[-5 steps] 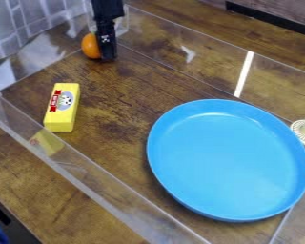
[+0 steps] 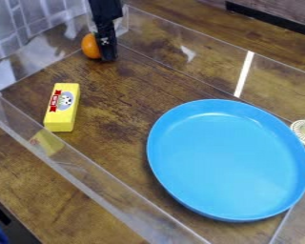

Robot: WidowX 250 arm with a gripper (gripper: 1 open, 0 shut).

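Observation:
My black gripper (image 2: 100, 42) reaches down from the top left, its fingers at an orange round object (image 2: 91, 47) on the dark wooden surface; whether it touches or surrounds the object is hard to tell. A yellow box (image 2: 62, 107) with a small red label lies at left. A large blue plate (image 2: 228, 157) fills the lower right.
A white round item (image 2: 304, 132) sits at the right edge, beside the plate. Clear plastic edging runs along the left and bottom. The middle and upper right of the wood are bare, apart from a white strip (image 2: 242, 73).

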